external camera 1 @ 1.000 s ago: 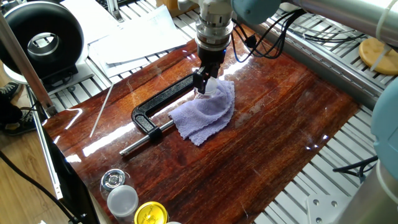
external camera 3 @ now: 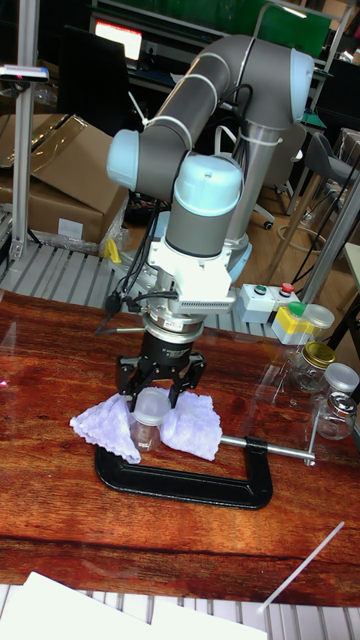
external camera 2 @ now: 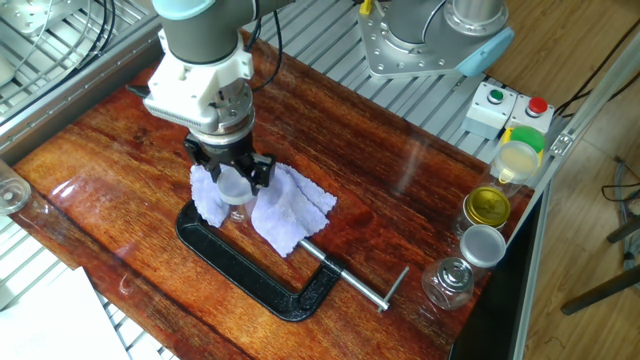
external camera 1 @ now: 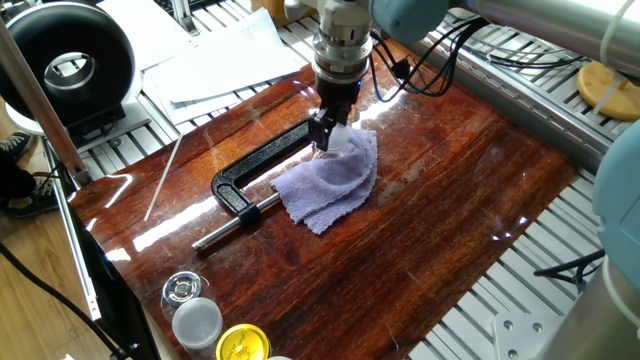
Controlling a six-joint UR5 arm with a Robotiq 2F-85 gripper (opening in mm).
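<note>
A small clear jar with a whitish lid point(external camera 3: 152, 403) stands upright within the bend of a black C-clamp point(external camera 3: 181, 484). A crumpled lavender cloth point(external camera 1: 330, 185) lies around the jar's far side and spreads to both sides of it. My gripper point(external camera 2: 232, 178) points down over the jar, its fingers on either side of the lid. Whether the fingers press on the lid or leave a small gap cannot be made out. In exterior view 1 the cloth and the gripper hide most of the jar.
Several jars stand near one table edge, among them one with a gold lid point(external camera 2: 489, 206) and one with a white lid point(external camera 2: 483, 246). The clamp's steel screw point(external camera 1: 235, 225) reaches out past the cloth. Much of the wooden table point(external camera 1: 430, 220) is bare.
Over the last second my gripper has sunk slightly toward the jar. Cloth, clamp and the other jars have kept their places.
</note>
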